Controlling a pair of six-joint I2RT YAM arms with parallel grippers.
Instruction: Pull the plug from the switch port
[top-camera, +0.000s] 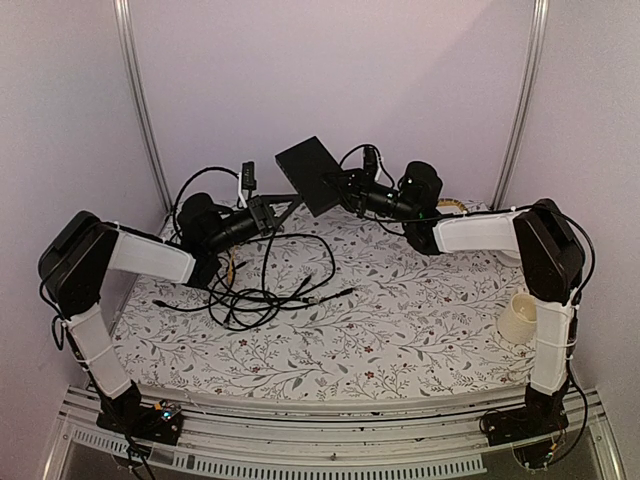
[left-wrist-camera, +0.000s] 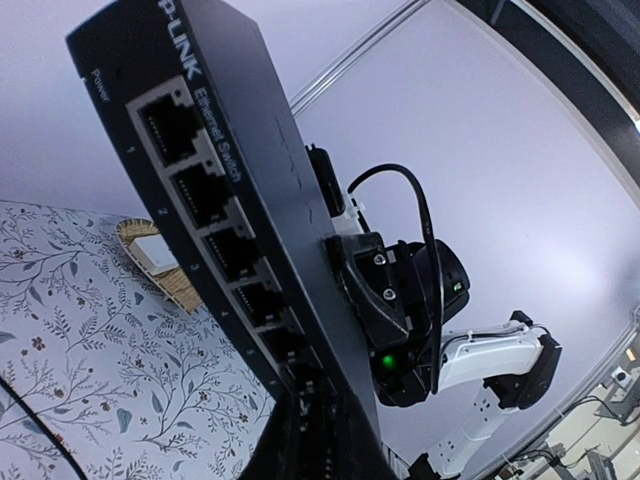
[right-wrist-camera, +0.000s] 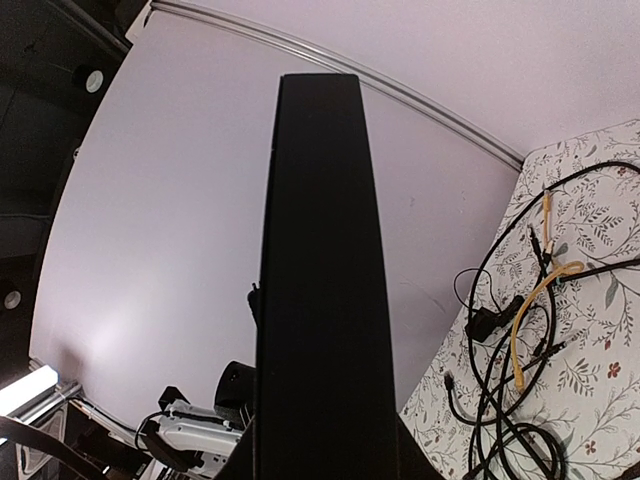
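A black Ethernet switch (top-camera: 309, 174) is held tilted in the air above the table. My right gripper (top-camera: 345, 186) is shut on it, and the switch's dark narrow side fills the middle of the right wrist view. In the left wrist view, the switch's port face (left-wrist-camera: 205, 200) shows several empty ports in a row. At the lower end of that row my left gripper is shut on a dark plug (left-wrist-camera: 312, 385). The plug is mostly hidden between the dark fingers. I cannot tell whether its tip is still inside the port.
Tangled black cables (top-camera: 262, 300) lie on the flowered table beneath the left arm, with a yellow cable (right-wrist-camera: 530, 325) among them. A cream cup (top-camera: 518, 318) stands at the right edge. A wicker basket (left-wrist-camera: 160, 265) is at the back. The table's front middle is clear.
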